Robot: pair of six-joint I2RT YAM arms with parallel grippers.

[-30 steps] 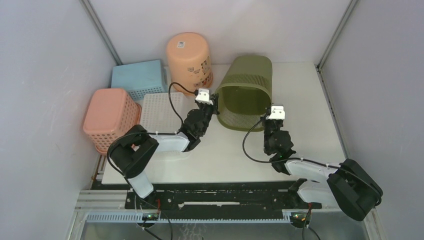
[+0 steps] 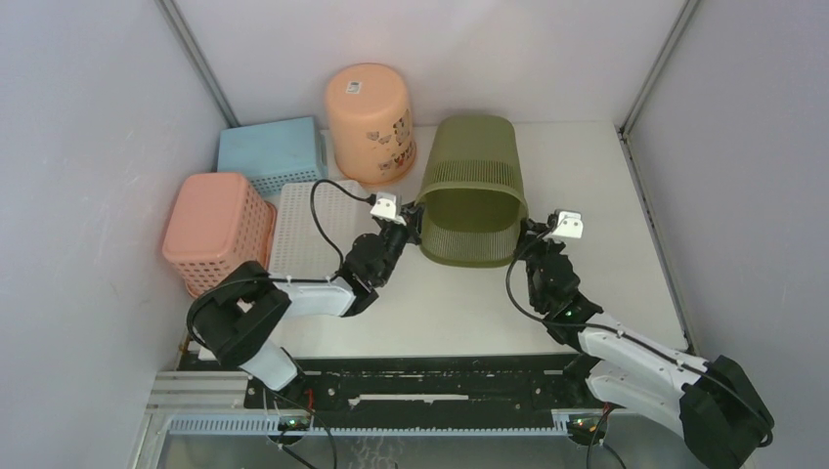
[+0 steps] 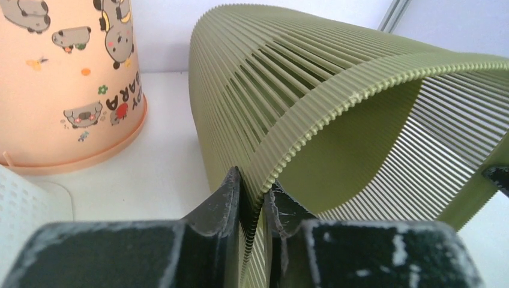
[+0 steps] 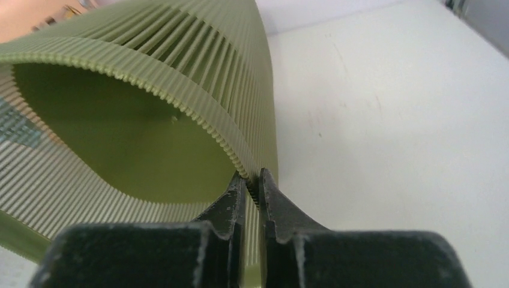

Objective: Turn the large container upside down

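Note:
The large olive-green container lies on its side near the back middle of the table, its wide mouth toward the front. At the mouth's left edge, my left gripper is part open around the rim; the ribbed rim runs between its fingers in the left wrist view. My right gripper is at the opposite side of that rim. In the right wrist view, the rim comes down between the right fingers. The container's underside is hidden.
An orange tub stands upside down close by on the left. Farther left are a blue basket, a pink basket and a white perforated basket. The table is clear on the right and along its front.
The container has shifted a little left, its mouth lower and nearer the front. My left gripper moved slightly left and forward; the right one moved slightly right and toward the front.

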